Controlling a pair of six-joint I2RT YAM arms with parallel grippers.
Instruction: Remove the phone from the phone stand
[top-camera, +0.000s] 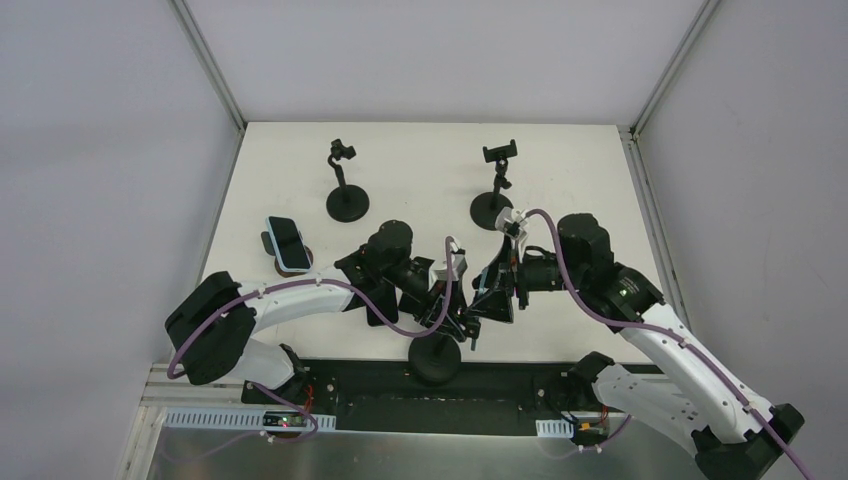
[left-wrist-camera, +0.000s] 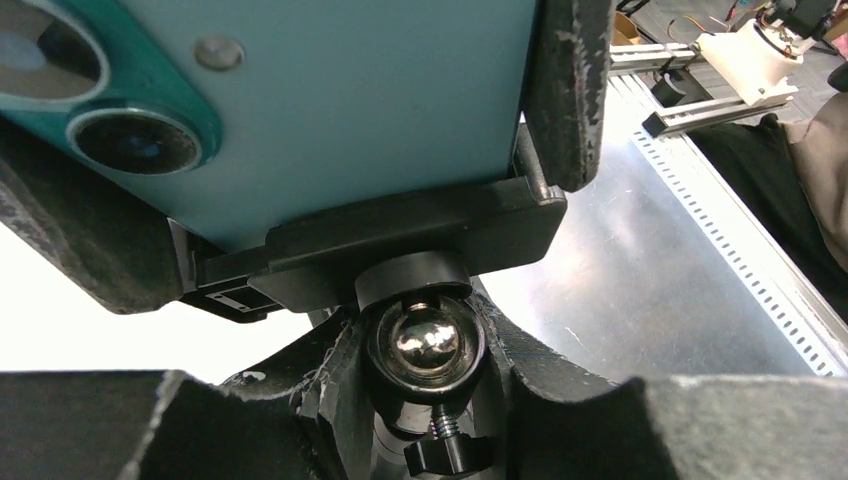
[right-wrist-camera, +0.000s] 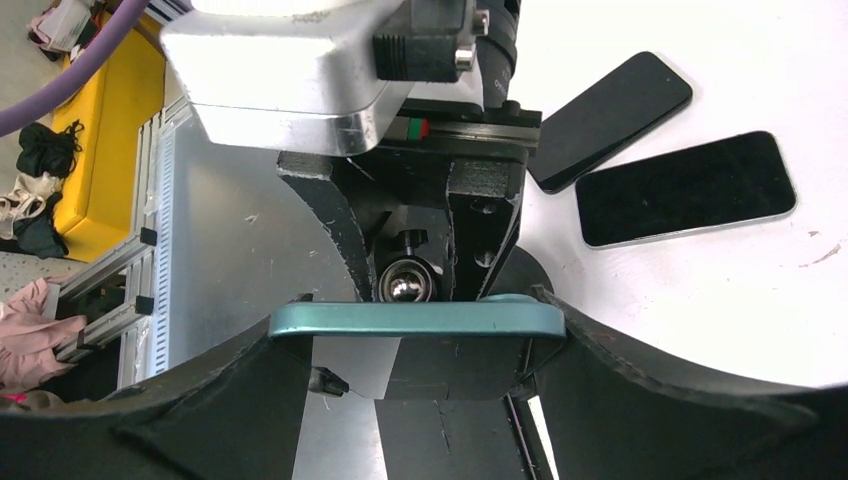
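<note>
The teal phone shows its back and camera lenses in the left wrist view, and its edge in the right wrist view. My right gripper is shut on it, one finger along each side. Behind the phone's lower part lies the black clamp of the phone stand; whether the phone is free of it I cannot tell. My left gripper is shut on the stand's neck, around the silver ball joint. In the top view the stand's round base sits at the table's front edge.
Two dark phones lie flat on the white table beside the stand. Farther back are two empty stands. Another phone rests on a stand at the left. The back middle of the table is clear.
</note>
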